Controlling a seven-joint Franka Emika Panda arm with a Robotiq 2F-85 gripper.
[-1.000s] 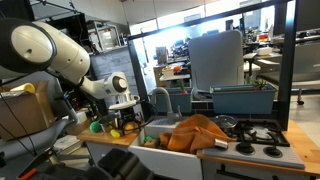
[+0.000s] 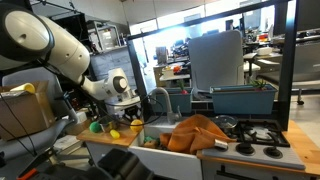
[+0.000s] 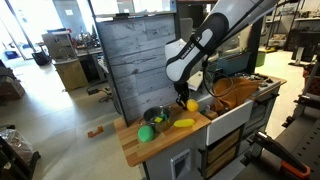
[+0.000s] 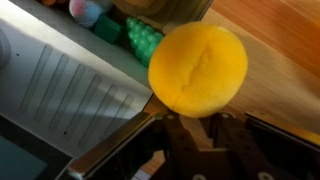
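A rounded yellow object [image 4: 198,68] fills the middle of the wrist view, right at the fingertips of my gripper. In the first exterior view the gripper [image 2: 137,112] points down, with the yellow object [image 2: 136,121] hanging just beneath it by the sink's left edge. The second exterior view also has the yellow object [image 3: 193,103] at the dark gripper, above the wooden counter. My gripper is partly open at it; the exact contact of the fingers is hidden behind the object.
Another yellow piece [image 3: 183,123], a green item [image 3: 146,133] and a silver metal pot [image 3: 158,105] stand on the counter. The sink [image 2: 165,138] lies to the right, with orange-brown cloth [image 2: 195,134] over its edge. A stove [image 2: 255,137] is farther right.
Over the last second my gripper has risen slightly and shifted right, toward the sink. The yellow object has moved up and right along with it.
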